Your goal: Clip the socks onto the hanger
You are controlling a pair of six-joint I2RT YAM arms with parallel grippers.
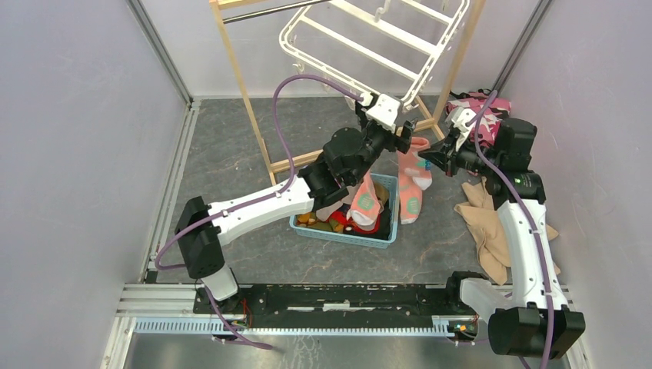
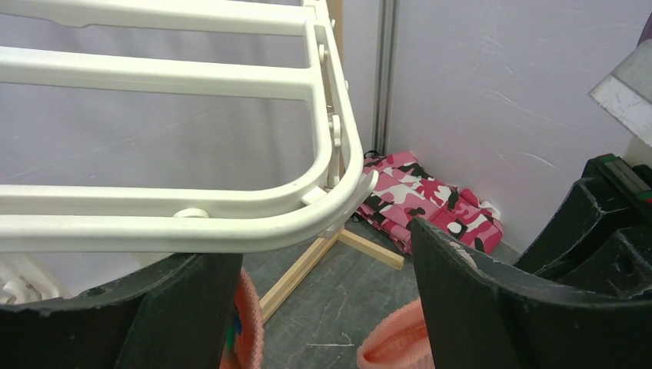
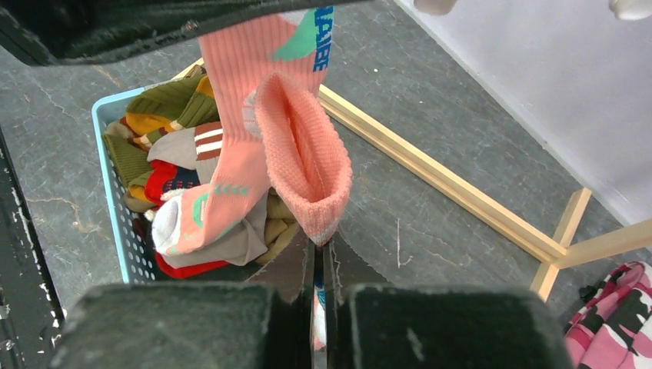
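Note:
A white hanger [image 1: 384,55] with small clips along its rim fills the top of the top view; its rounded corner crosses above the left fingers in the left wrist view. Just below its front edge, my left gripper [image 1: 406,137] stands part open, no cloth visibly pinched. My right gripper is shut on the cuff edge of a pink sock [image 3: 307,154], whose opening gapes upward; it hangs down beside the basket [image 1: 342,237]. A second pink sock [image 3: 238,115] hangs over the basket, its upper end hidden behind the left gripper.
Several other socks lie in the blue basket. A wooden stand [image 3: 454,181] runs behind and carries the hanger. At the right lie a beige cloth [image 1: 488,231] and a pink camouflage bag [image 2: 434,200]. Grey floor is free left of the basket.

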